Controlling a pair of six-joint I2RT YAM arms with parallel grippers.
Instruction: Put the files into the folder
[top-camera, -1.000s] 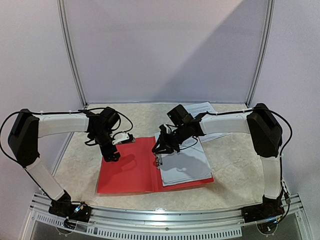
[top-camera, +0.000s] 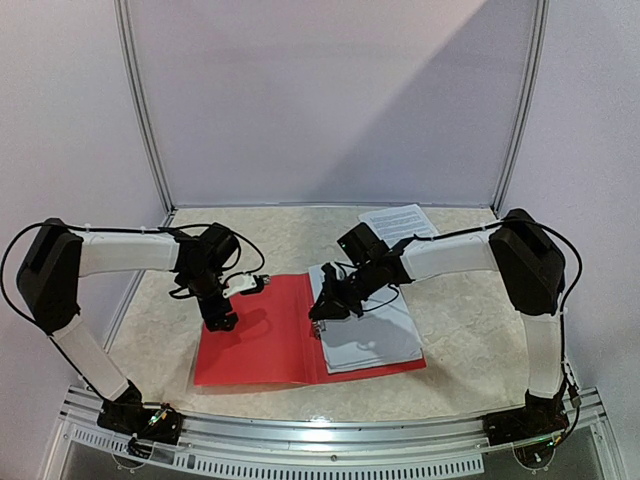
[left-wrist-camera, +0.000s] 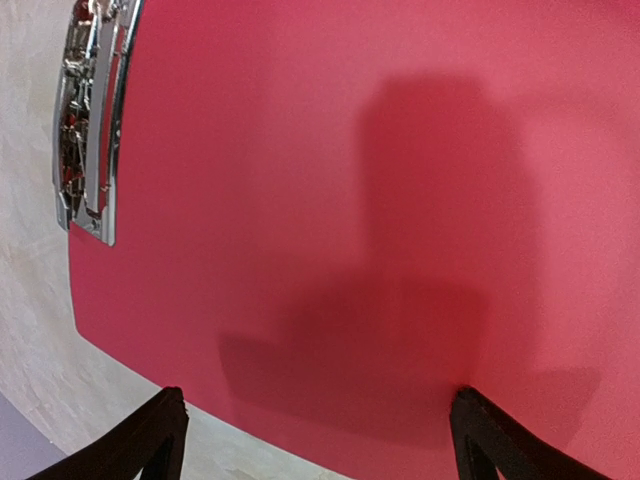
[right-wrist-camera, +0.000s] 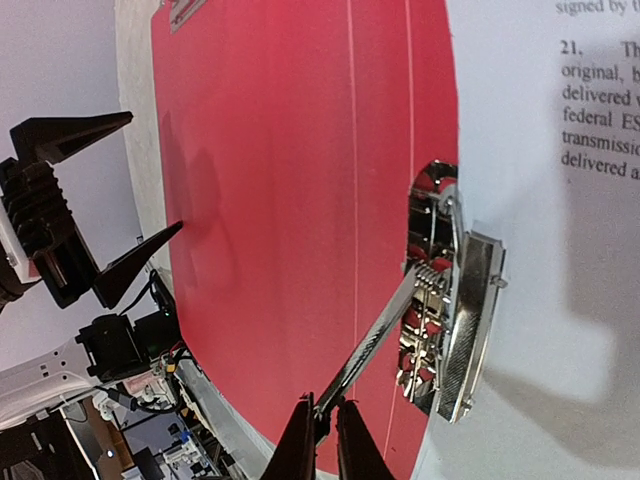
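The red folder (top-camera: 262, 345) lies spread open on the table. White printed sheets (top-camera: 380, 345) rest on its right half. Along the sheets' left edge, in the right wrist view, sits a metal clip (right-wrist-camera: 470, 330) with a lever (right-wrist-camera: 365, 350) raised at a slant. My right gripper is shut on the lever's free end. Over the folder's left half, my left gripper is open with only the red cover below it. Another metal clip (left-wrist-camera: 95, 130) shows at the folder's edge in the left wrist view.
More printed sheets (top-camera: 398, 222) lie behind the folder, partly hidden by my right arm. Bare table (top-camera: 480, 340) shows to the folder's right.
My right gripper has shifted slightly to the right and toward the front, over the clip. The left arm has barely moved, and the folder stays where it was.
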